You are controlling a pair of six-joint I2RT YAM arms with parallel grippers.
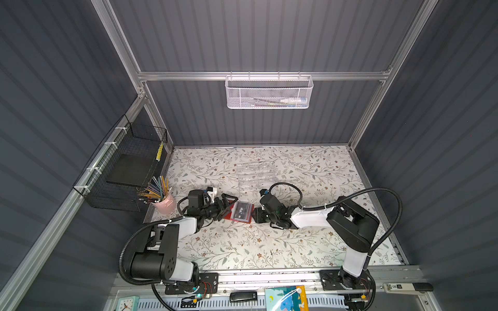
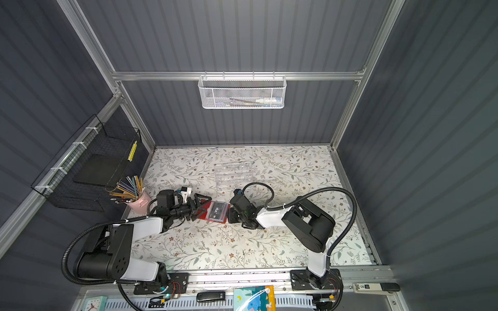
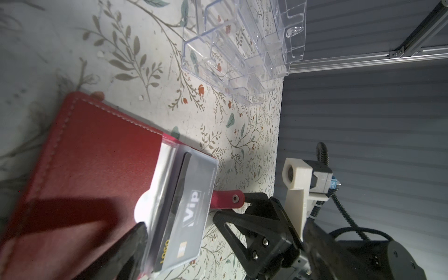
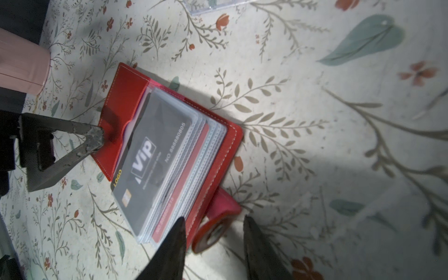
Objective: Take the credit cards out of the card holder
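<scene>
An open red card holder (image 1: pixel 228 215) lies on the floral surface, plastic sleeves holding grey cards marked Vip (image 4: pixel 151 154); a red strap (image 4: pixel 221 203) sticks out at its right edge. My left gripper (image 1: pixel 224 206) is open over the holder's left flap (image 3: pixel 93 163). My right gripper stands open just past the strap at the holder's right edge, its fingertips blurred in the right wrist view.
A clear acrylic organiser (image 1: pixel 256 175) lies behind the holder. A pink pen cup (image 1: pixel 166 204) stands at the left, below a black wire basket (image 1: pixel 129 171). The back right of the surface is mostly free.
</scene>
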